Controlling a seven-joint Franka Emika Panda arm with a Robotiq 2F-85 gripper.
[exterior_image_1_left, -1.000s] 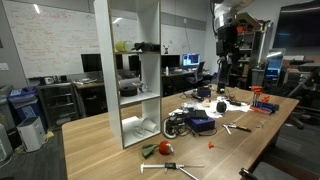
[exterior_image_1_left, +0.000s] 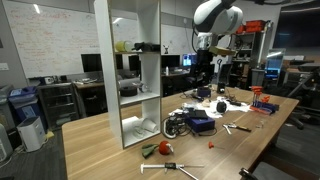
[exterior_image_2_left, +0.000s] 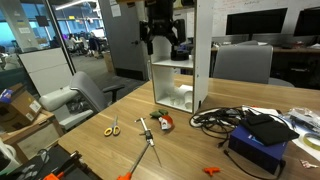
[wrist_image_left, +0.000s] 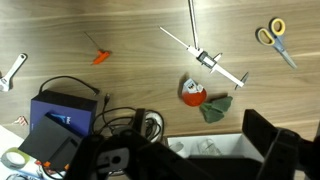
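Observation:
My gripper stands open, with its dark fingers (wrist_image_left: 262, 133) at the lower edge of the wrist view and nothing held between them. It hangs high above the table, clear of everything on it. In the wrist view a red round object (wrist_image_left: 193, 92) lies beside a crumpled dark green piece (wrist_image_left: 215, 108). A silver caliper-like tool (wrist_image_left: 207, 58) is near them, and scissors (wrist_image_left: 275, 37) lie farther to the right. A small orange object (wrist_image_left: 101, 57) sits at the left. The arm and gripper (exterior_image_2_left: 163, 42) show dark in exterior view 2.
A tall white shelf unit (exterior_image_1_left: 115, 75) stands on the table, with items on its shelves. Tangled black cables (exterior_image_2_left: 212, 122) and a dark blue box (exterior_image_2_left: 253, 150) take up one side. Bare tabletop (exterior_image_2_left: 190, 160) lies in front of them.
The arm and gripper have moved left in exterior view 1, toward the shelf unit. The objects on the table look unmoved.

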